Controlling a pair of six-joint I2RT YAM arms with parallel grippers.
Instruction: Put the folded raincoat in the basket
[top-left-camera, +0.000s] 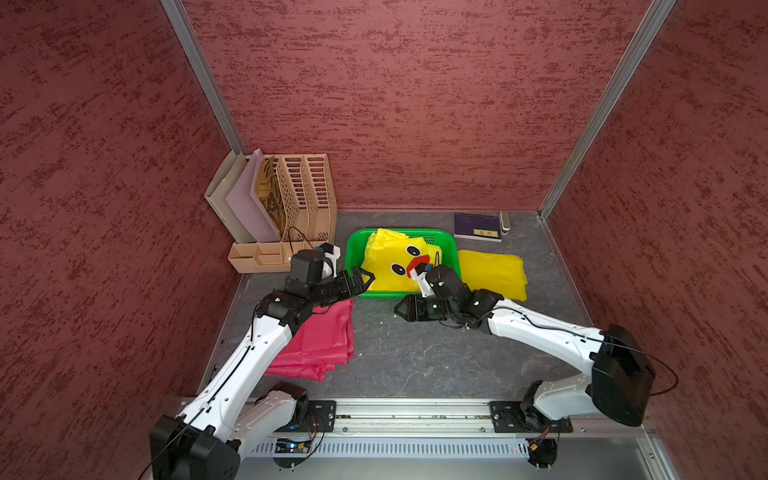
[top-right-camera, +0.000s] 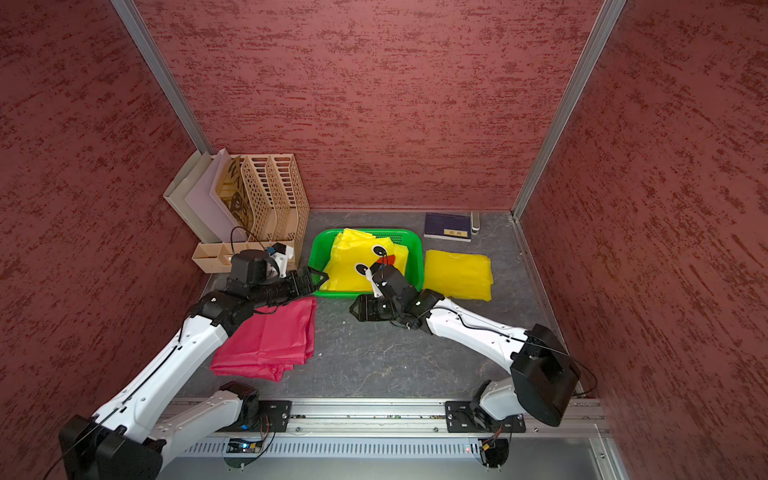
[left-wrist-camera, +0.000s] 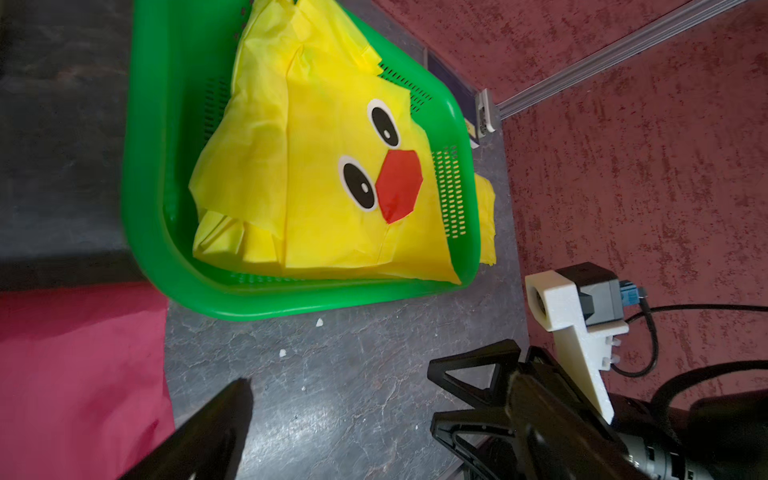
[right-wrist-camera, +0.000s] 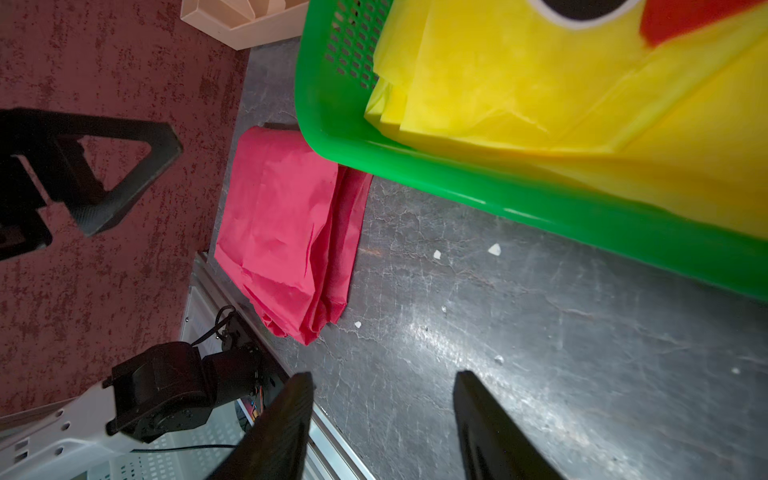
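Observation:
The folded yellow raincoat (top-left-camera: 388, 268), printed with eyes and a red beak, lies inside the green basket (top-left-camera: 352, 249). In the left wrist view the raincoat (left-wrist-camera: 320, 184) rests within the basket (left-wrist-camera: 216, 300), with its folds bunched toward one end. Just off the basket's front-left corner, my left gripper (top-left-camera: 369, 280) stands open above the table; its fingers (left-wrist-camera: 212, 432) are wide apart and empty. My right gripper is in front of the basket, fingers apart with only bare table seen between them. Neither gripper touches the raincoat.
A folded red cloth (top-left-camera: 324, 340) lies at front left. A folded yellow cloth (top-left-camera: 497, 273) is right of the basket. A wooden organizer (top-left-camera: 308, 192) stands back left, a dark blue book lies (top-left-camera: 477, 225) back right. The front middle of the table is free.

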